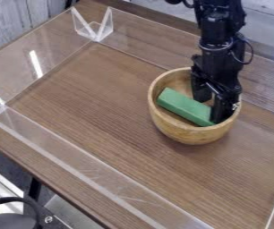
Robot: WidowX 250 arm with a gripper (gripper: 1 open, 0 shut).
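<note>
A wooden bowl [175, 128] sits on the right part of the table, holding a green rectangular block [184, 107] lying tilted across it. The black arm reaches down from the top, and its gripper [216, 100] is low inside the bowl's right side, beside the block's right end. Its fingers are dark and partly hidden by each other and the bowl, so whether they touch the block cannot be told.
A small clear container [93, 25] stands at the back left. The wooden table [68, 98] is clear across the left and front. A black cable or device [14, 215] lies at the lower left corner.
</note>
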